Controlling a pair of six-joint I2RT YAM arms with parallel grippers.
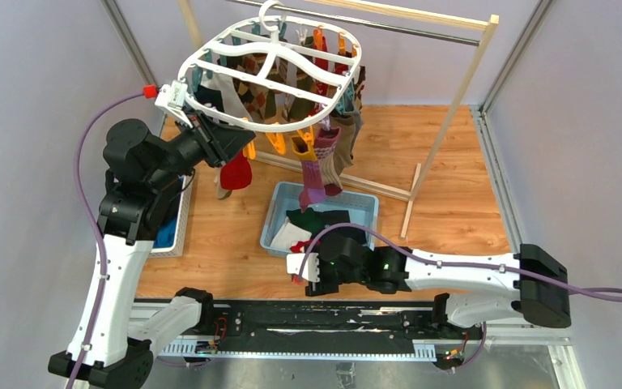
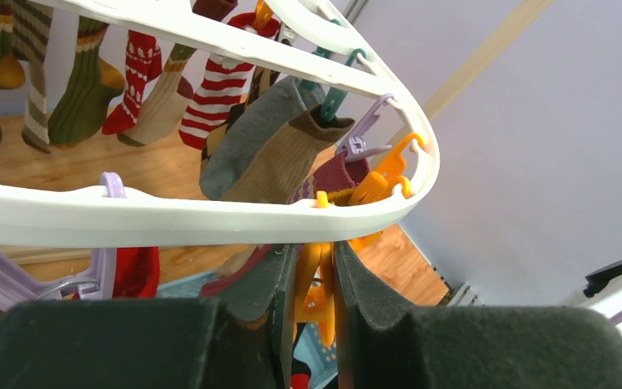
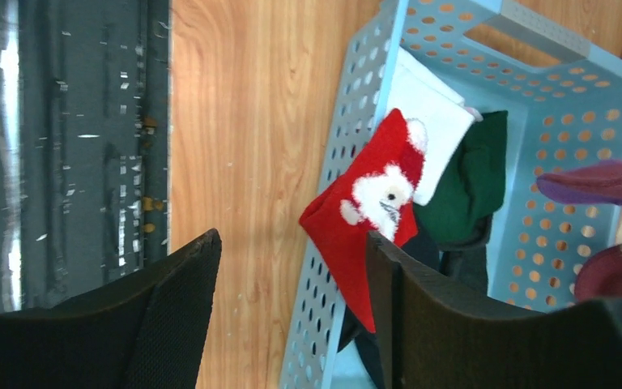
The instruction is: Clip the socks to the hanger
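Observation:
In the left wrist view, my left gripper is shut on an orange clip [image 2: 314,304] under the front rail of the white hanger [image 2: 210,223]. Many socks hang from the hanger's clips, among them a purple sock [image 1: 312,178] at the front right. My right gripper is low at the blue basket's near side, its fingers apart. A red sock with a white furry figure [image 3: 382,194] lies over the basket wall, partly behind the right-hand finger; nothing is clasped between the fingers.
The blue basket [image 3: 368,73] also holds a white sock [image 3: 429,105], a dark green one [image 3: 478,174] and dark ones. A white basket [image 1: 180,231] stands at the left. The wooden rack's leg [image 1: 445,121] rises at the right. Bare floor lies right of the blue basket.

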